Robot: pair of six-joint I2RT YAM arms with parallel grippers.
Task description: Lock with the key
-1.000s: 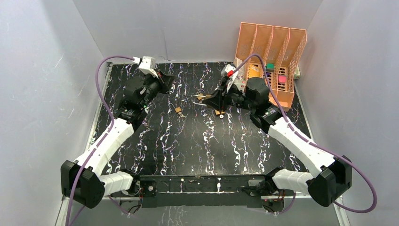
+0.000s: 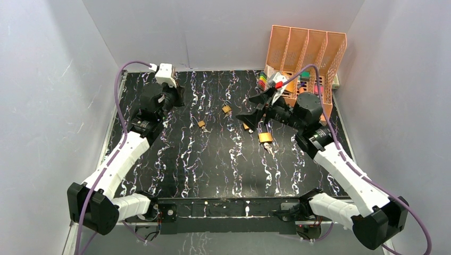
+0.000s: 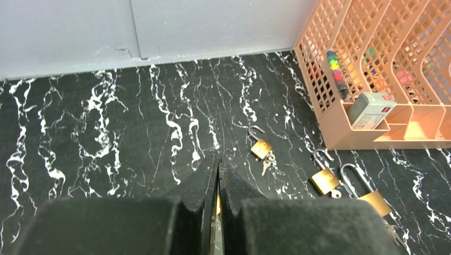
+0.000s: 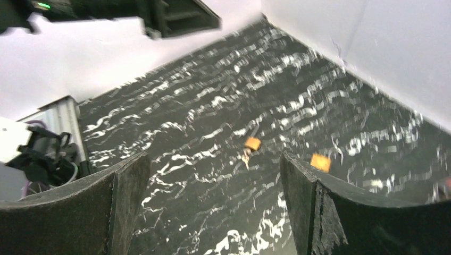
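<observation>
A large brass padlock point(image 2: 265, 137) lies on the black marbled table, its keys point(image 2: 268, 148) toward the front. Above and behind it is my right gripper point(image 2: 245, 109), its fingers spread and empty. Smaller padlocks lie around: one left point(image 2: 201, 124), one farther back point(image 2: 226, 109), a medium one partly under the right gripper point(image 2: 245, 126). In the left wrist view, the shackles of the back small padlock point(image 3: 261, 149) and the medium padlock point(image 3: 324, 180) stand open; I cannot tell for the large one. At the back left, my left gripper is nearly shut; a bit of the left small padlock, lying on the table beyond, shows between its empty fingers.
An orange compartment rack point(image 2: 308, 48) stands at the back right, holding markers point(image 3: 337, 74) and a small white box point(image 3: 369, 111). The front and left of the table are clear. Grey walls enclose the sides and back.
The right gripper has opened, drifting right. The large padlock now lies farther right than a second ago. The left gripper has moved slightly left.
</observation>
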